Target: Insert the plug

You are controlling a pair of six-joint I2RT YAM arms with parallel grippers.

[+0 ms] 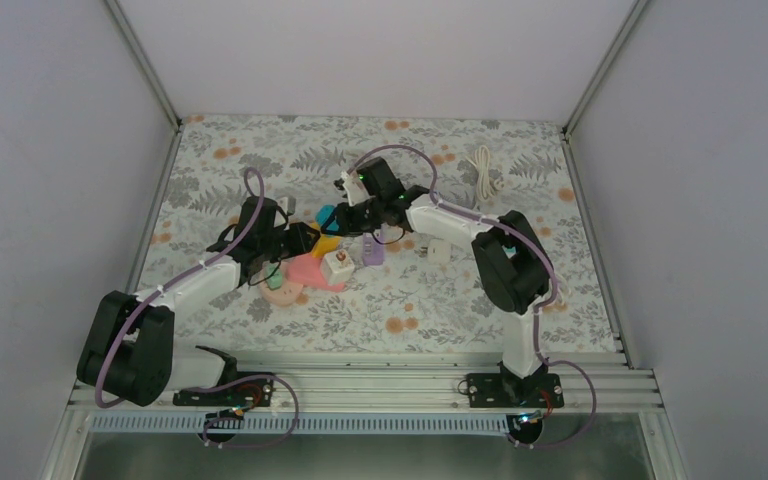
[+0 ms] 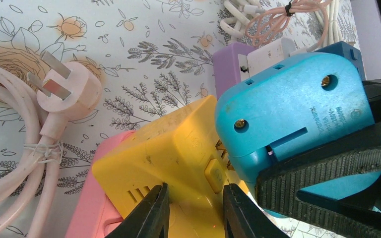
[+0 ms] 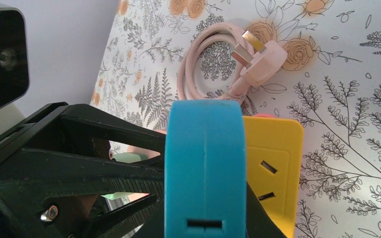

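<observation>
My left gripper [image 1: 312,236] is shut on a yellow socket block [image 2: 158,148] with slots, over a pink piece. A blue plug block [image 2: 292,104] sits right against the yellow block's face, with some gold pins showing between them in the left wrist view. My right gripper [image 1: 330,225] is open around the blue block [image 3: 204,158], its black fingers beside it; the far finger is largely hidden in the right wrist view.
A pink plug with coiled cable [image 2: 69,91] lies nearby. A white block [image 1: 338,265], a purple block [image 1: 373,255] and cable bundles [image 1: 485,170] are around the workspace; the back is fairly clear.
</observation>
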